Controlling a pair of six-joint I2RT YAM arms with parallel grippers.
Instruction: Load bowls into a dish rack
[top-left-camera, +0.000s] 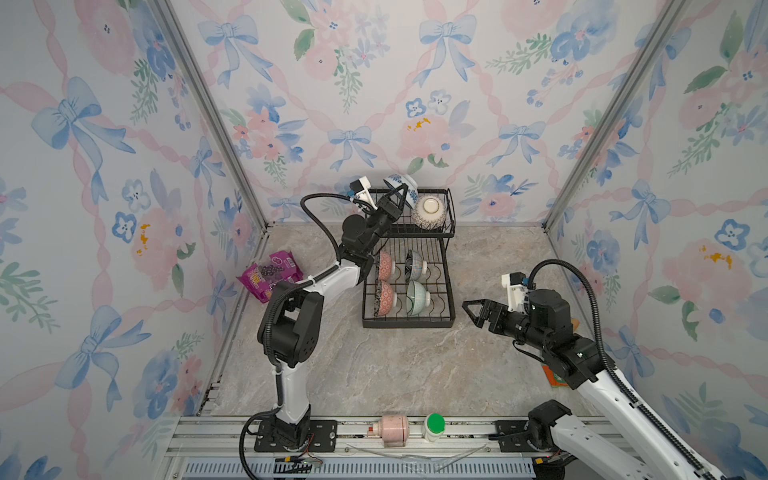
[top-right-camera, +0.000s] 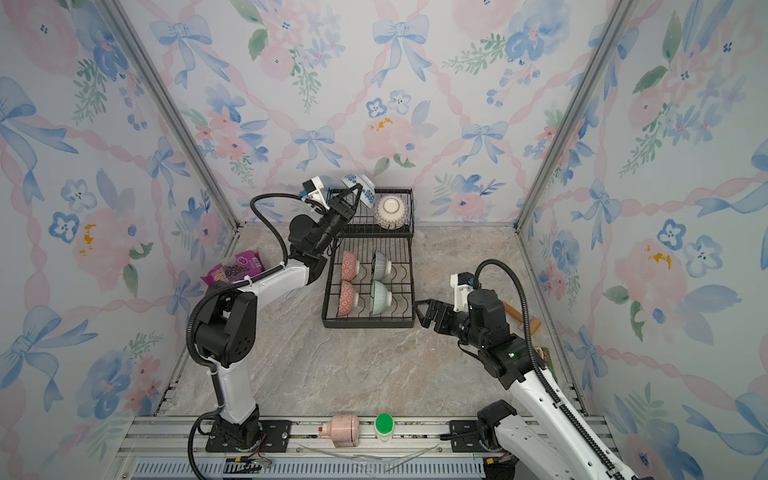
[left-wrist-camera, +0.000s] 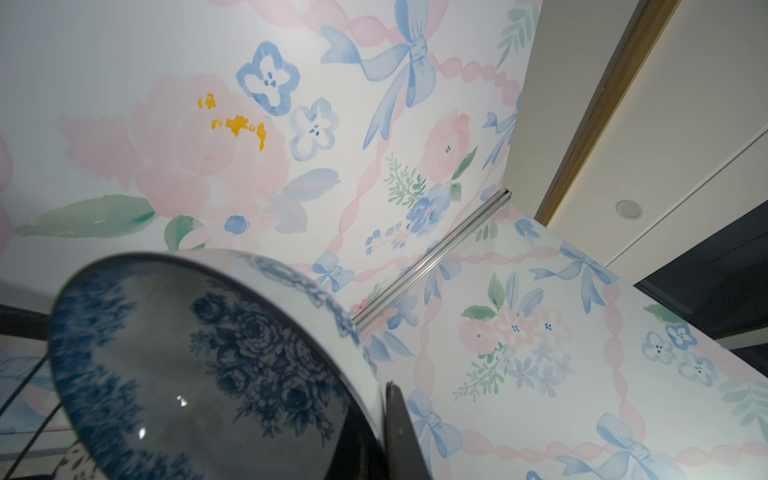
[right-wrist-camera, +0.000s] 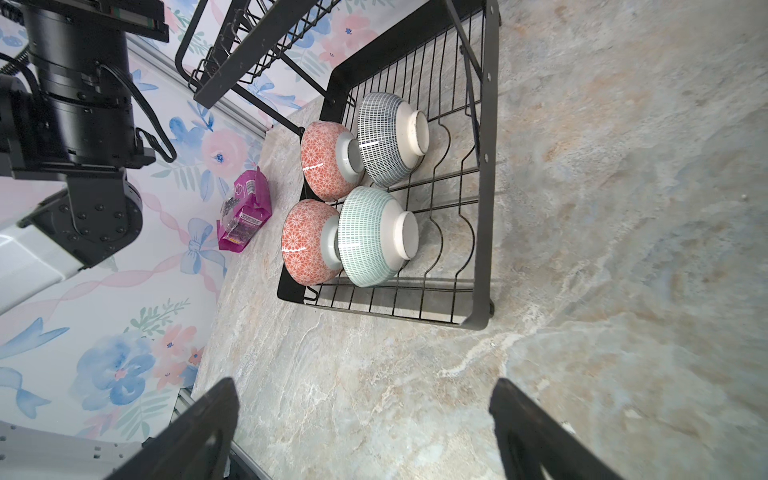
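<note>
The blue-and-white floral bowl (top-left-camera: 397, 182) is tilted at the left of the black dish rack's upper shelf (top-left-camera: 442, 234). In the left wrist view, the near rim of this floral bowl (left-wrist-camera: 240, 352) runs between the dark fingers of my left gripper, which is shut on it. Beside it on the shelf, a cream patterned bowl (top-right-camera: 390, 209) rests upside down. Two red bowls (right-wrist-camera: 320, 160), a dark-blue patterned bowl (right-wrist-camera: 384, 140) and a pale green bowl (right-wrist-camera: 369, 236) stand on edge in the lower level. Right of the rack, my right gripper is open and empty.
A purple bag (top-left-camera: 272, 276) lies left of the rack. Another item lies partly hidden beneath the right arm. A pink object (top-left-camera: 393, 430) and a green-lidded container (top-left-camera: 433, 426) stand at the front rail. Counter in front of the rack is bare.
</note>
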